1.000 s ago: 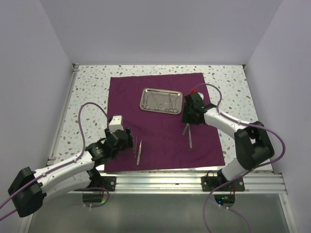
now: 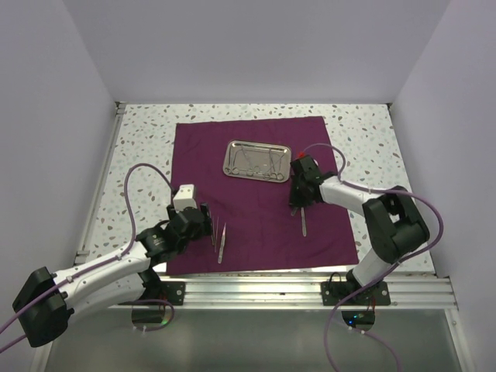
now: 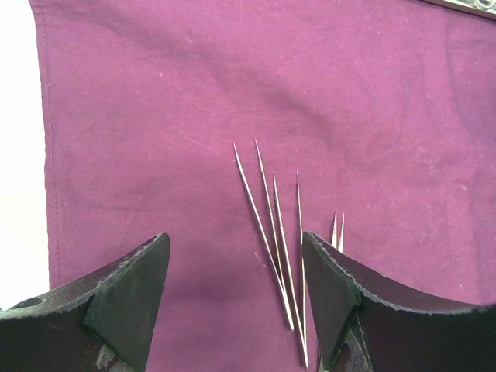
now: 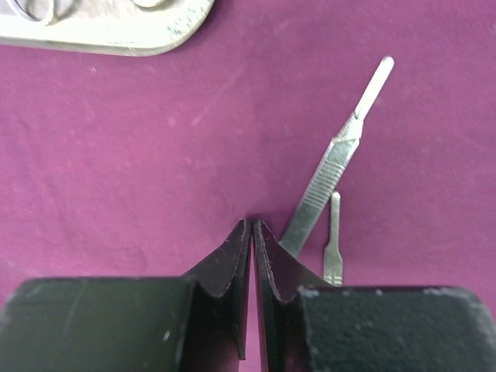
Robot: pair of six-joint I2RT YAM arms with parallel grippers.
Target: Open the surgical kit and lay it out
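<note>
A metal tray (image 2: 256, 147) holding scissor-like instruments sits on the purple cloth (image 2: 256, 232). My right gripper is down at the cloth right of and below the tray, fingertips together beside a scalpel handle (image 4: 325, 170); whether it grips the handle is unclear. A smaller metal piece (image 4: 333, 260) lies to its right. My left gripper stands open above several thin pointed instruments (image 3: 263, 217) lying at the lower left of the cloth, with tweezers (image 2: 222, 244) beside them.
Speckled table (image 2: 132, 155) borders the cloth on both sides. The lower middle of the cloth is largely bare.
My right gripper has moved down the view and slightly left, lower over the scalpel handles. My left arm has stayed still.
</note>
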